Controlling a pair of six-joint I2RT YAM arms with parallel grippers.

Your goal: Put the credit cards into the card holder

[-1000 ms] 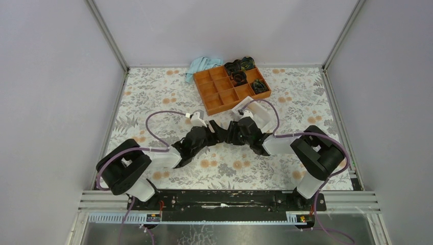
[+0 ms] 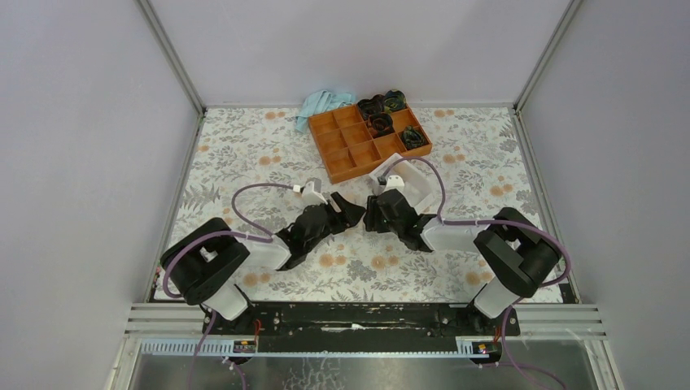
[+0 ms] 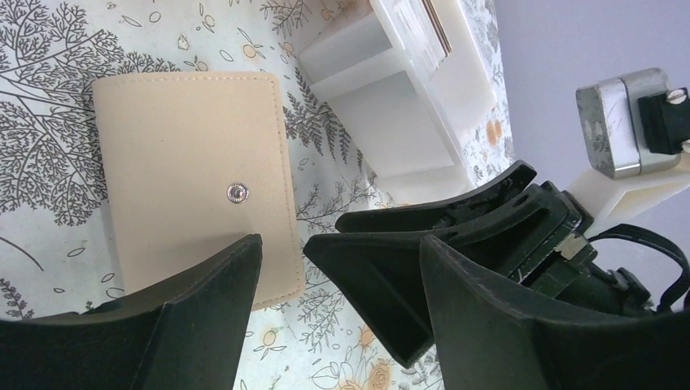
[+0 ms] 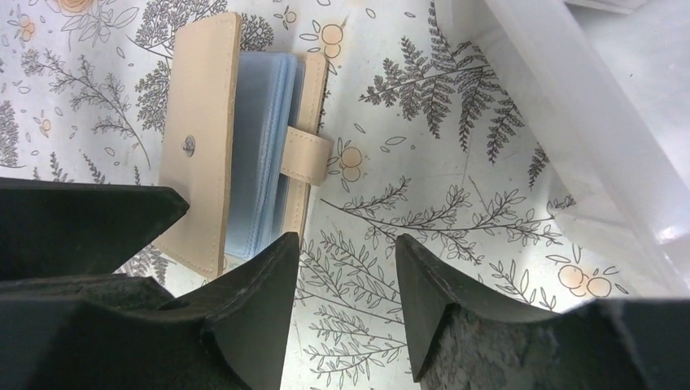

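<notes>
The beige card holder lies on the patterned table in the left wrist view, with a metal snap on its cover. In the right wrist view its cover stands partly raised off a blue inside, with a small strap at the edge. My left gripper is part open; one finger overlaps the holder's lower edge in view. Beside the holder my right gripper stands open, only table showing between its fingers. No card can be clearly made out. From the top, both grippers hide the holder.
A white bin stands close to the right gripper; thin brown edges show there, unclear what. Behind it are a wooden compartment tray with dark coiled items and a blue cloth. Table at left and right is free.
The right gripper shifted slightly right; its elbow sits farther right than at first. The left arm has moved only a little, its elbow shifting right.
</notes>
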